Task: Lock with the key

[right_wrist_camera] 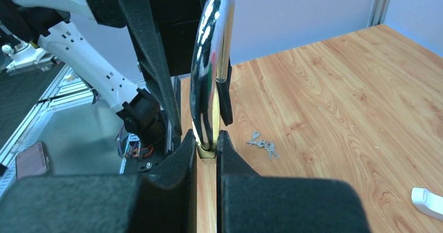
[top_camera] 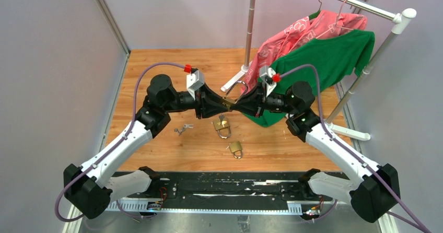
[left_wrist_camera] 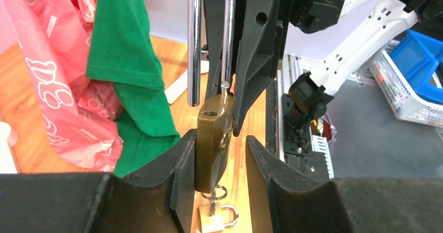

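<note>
A brass padlock with a raised open shackle is held between the two grippers. My right gripper is shut on its body. My left gripper is part open around the same body from the opposite side, with a gap at one finger in the left wrist view. A key hangs from the held padlock, and a second padlock and a smaller padlock with a key lie on the table below. Loose keys lie to their left.
A clothes rack with pink and green garments stands at the back right, close to my right arm. The table is clear at the back left and front left.
</note>
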